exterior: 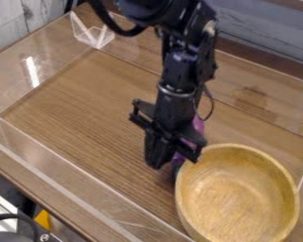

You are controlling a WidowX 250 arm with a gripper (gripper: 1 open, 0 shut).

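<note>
The black robot arm reaches down from the top to the gripper [159, 151] at the centre, just left of and above a large yellow bowl [237, 196]. The gripper looks shut, and nothing shows between its fingers. Partly hidden behind it, a purple object [199, 134] lies on the wooden surface by the bowl's upper left rim.
The wooden surface [79, 123] is clear to the left, with clear plastic walls along its left edge. A pale wall bounds it at the back. A small yellow item [41, 217] and dark cables are at the lower left, outside the surface.
</note>
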